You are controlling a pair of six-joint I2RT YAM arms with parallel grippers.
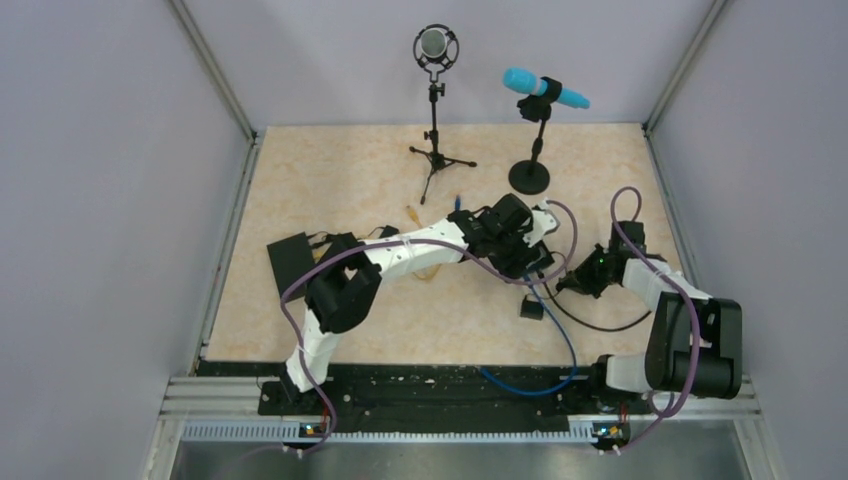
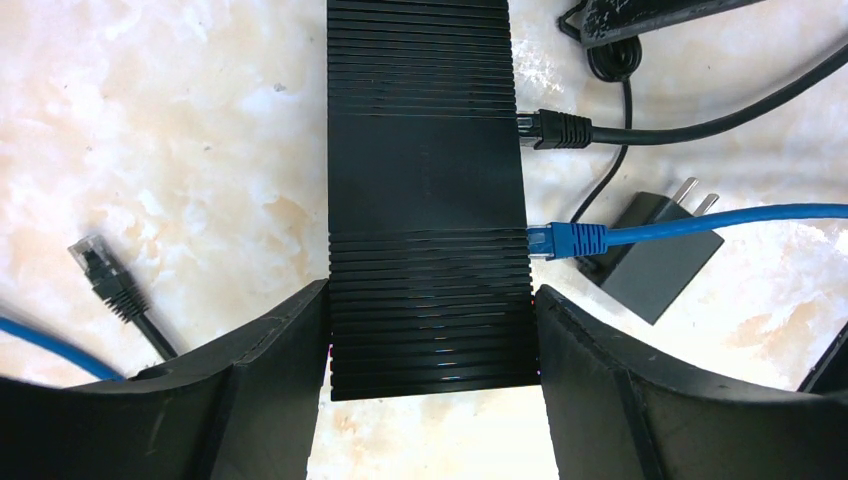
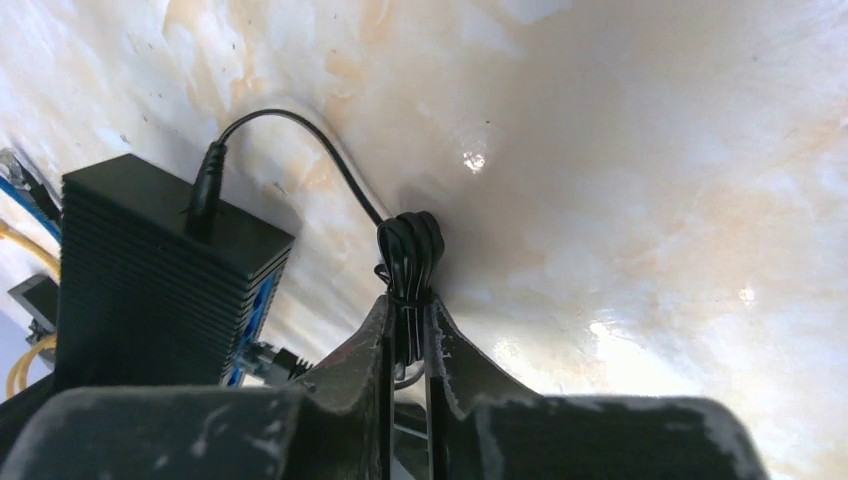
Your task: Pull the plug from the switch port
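The black ribbed switch (image 2: 425,170) has a black plug (image 2: 560,129) and a blue plug (image 2: 575,240) in ports on one side. My left gripper is around its near end, part open; whether it grips firmly I cannot tell. My right gripper is shut on a bundled black cable (image 3: 408,250) beside the switch. A thin lead runs from that bundle to a connector (image 3: 206,190) at the switch's end.
A black charger (image 2: 655,270) lies beside the switch. Loose cable ends (image 2: 120,290) lie on its other side. Two microphone stands (image 1: 529,177) stand at the back. The front left tabletop has a black box on it.
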